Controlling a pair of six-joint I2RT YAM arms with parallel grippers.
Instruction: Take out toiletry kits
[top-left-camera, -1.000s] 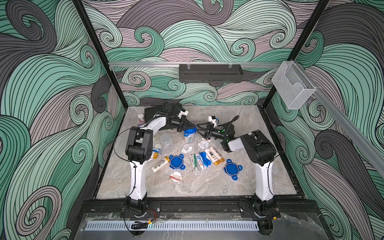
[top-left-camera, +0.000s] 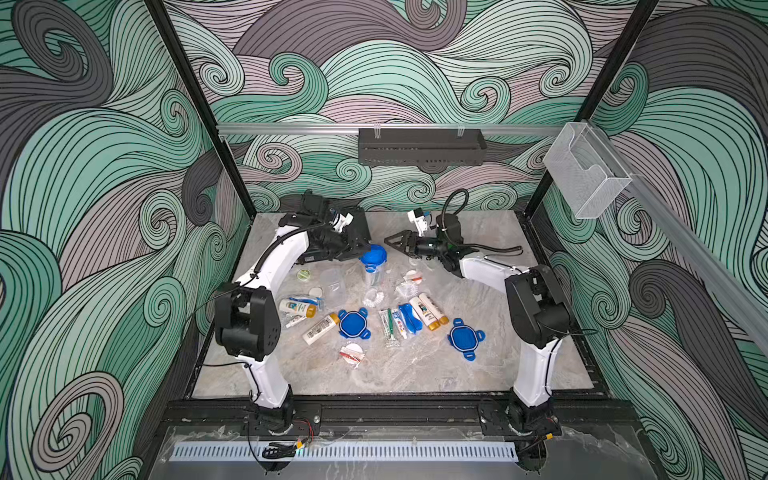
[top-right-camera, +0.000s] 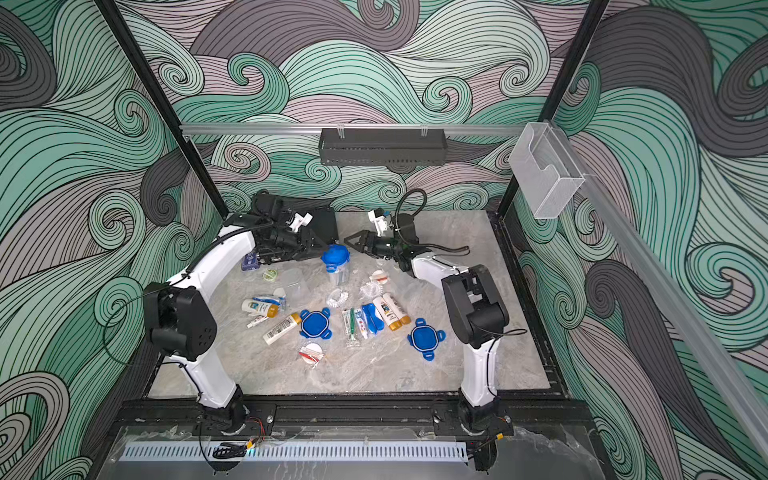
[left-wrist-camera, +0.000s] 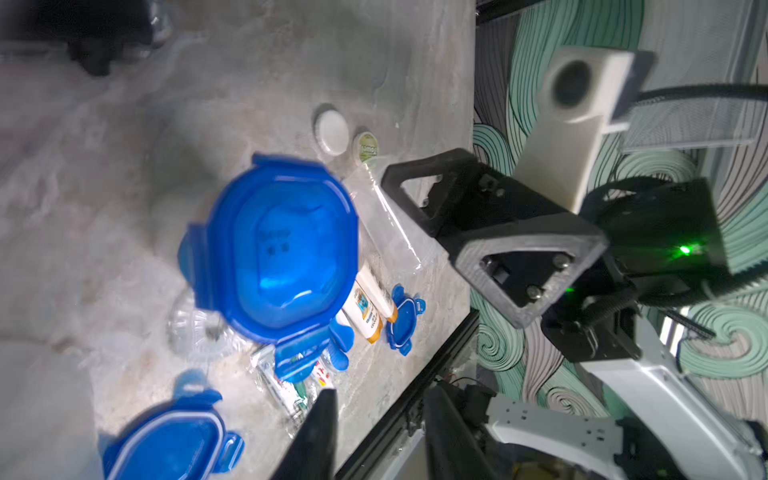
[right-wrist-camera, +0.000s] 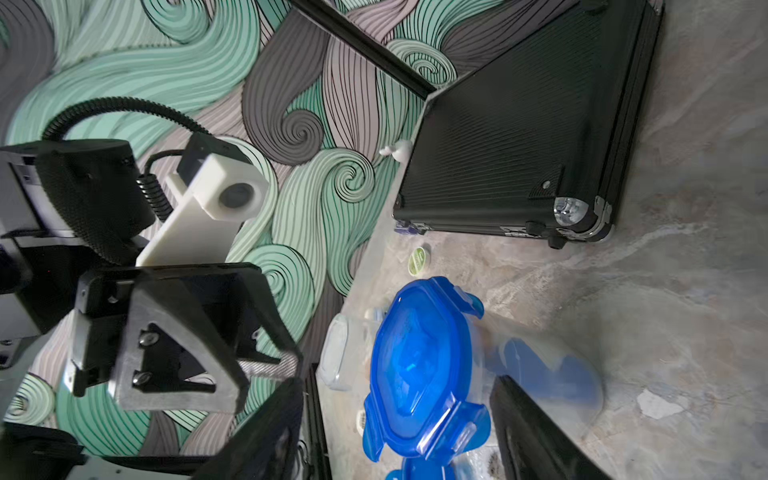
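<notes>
A blue-lidded clear container (top-left-camera: 373, 256) stands upright at the table's middle back; it fills the centre of the left wrist view, and its lid (right-wrist-camera: 420, 368) shows in the right wrist view. My left gripper (top-left-camera: 352, 248) is above and left of it, fingers apart, holding nothing. My right gripper (top-left-camera: 393, 241) is just right of it, also open and empty. Two more blue lids (top-left-camera: 353, 323) (top-left-camera: 465, 339) lie nearer the front, with toothpaste, brushes in bags, bottles (top-left-camera: 320, 328) and white packets (top-left-camera: 352, 353) around them.
A black case (right-wrist-camera: 528, 144) stands at the back left, behind my left gripper. A mesh basket (top-left-camera: 584, 168) hangs on the right rail, and a black tray (top-left-camera: 421, 145) on the back rail. The table's front right and back right corners are fairly clear.
My left gripper has drawn back leftward from over the blue lid. My right gripper has moved slightly left and up. The container stays in about the same place.
</notes>
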